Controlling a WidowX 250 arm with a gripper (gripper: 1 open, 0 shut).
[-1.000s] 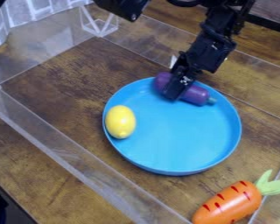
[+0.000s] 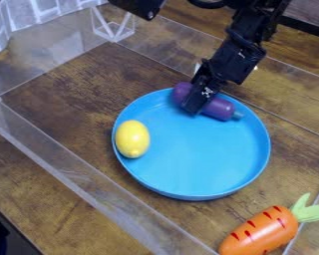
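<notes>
My black gripper [image 2: 195, 94] reaches down from the top of the camera view onto a purple eggplant [image 2: 218, 109] at the back of a round blue plate [image 2: 195, 159]. Its fingertips are shut on the eggplant, though the dark fingers partly hide the grip. A yellow oval object [image 2: 132, 137] rests on the left side of the plate.
An orange toy carrot [image 2: 261, 233] with a green top lies at the lower right, off the plate. Clear plastic edging [image 2: 83, 184] runs along the left. The wooden surface [image 2: 69, 85] left of the plate is clear.
The plate, with the yellow object and the eggplant on it, has shifted slightly to the left, along with my gripper.
</notes>
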